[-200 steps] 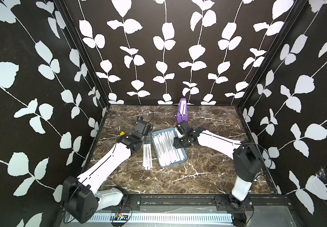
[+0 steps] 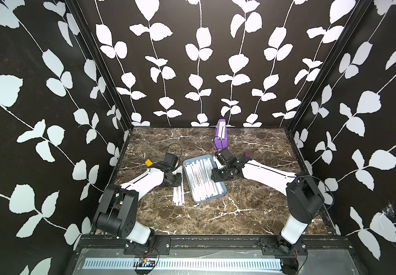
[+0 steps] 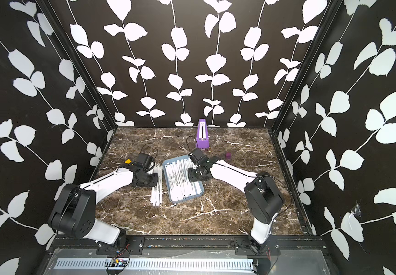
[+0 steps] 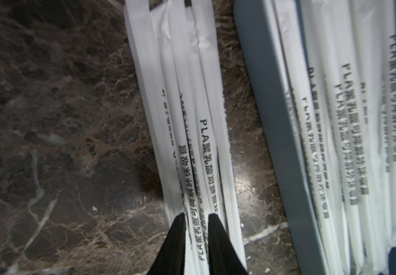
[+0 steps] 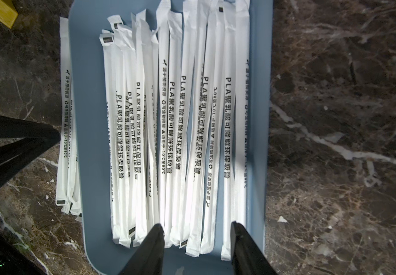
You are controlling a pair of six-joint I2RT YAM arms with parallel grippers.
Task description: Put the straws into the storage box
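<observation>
A blue-grey storage box [image 5: 257,114] holds many white paper-wrapped straws [image 5: 170,128]. Outside it, along its left side, several loose straws [image 4: 152,91] lie on the marble table. My left gripper hovers low over the middle of these loose straws, fingertips a short gap apart. My right gripper is open above the near end of the box's straws, with nothing visibly held.
A purple holder [image 2: 221,139] stands behind the box, a yellow block [image 2: 149,163] lies at the left, a small dark purple cube [image 3: 228,155] at the right. The front of the table is clear.
My left arm has moved down, its gripper now lower over the loose straws. The right arm shifted only slightly.
</observation>
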